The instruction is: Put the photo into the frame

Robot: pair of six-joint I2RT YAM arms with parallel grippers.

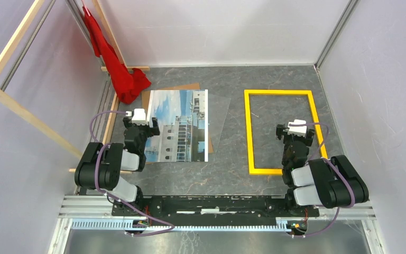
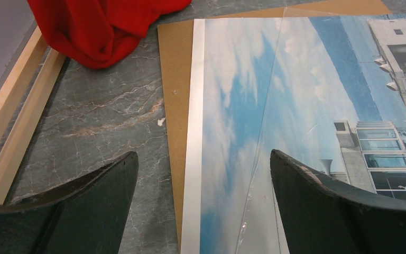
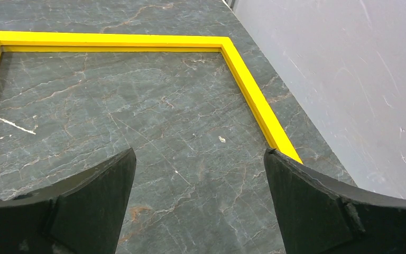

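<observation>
A large photo of a building against blue sky lies flat on the left of the table, turned sideways, atop a brown backing board. A clear sheet sticks out from the stack's right side, and its edge also crosses the photo in the left wrist view. On the right lies the empty yellow frame, flat on the table. My left gripper hangs open above the photo's left edge, nothing between its fingers. Over the frame's inside, my right gripper is open and empty; part of the yellow frame shows beyond it.
A red cloth droops from a wooden rack at the left, its lower end near the stack's far left corner. A pale wall rises close to the frame's right side. Bare grey table separates stack and frame.
</observation>
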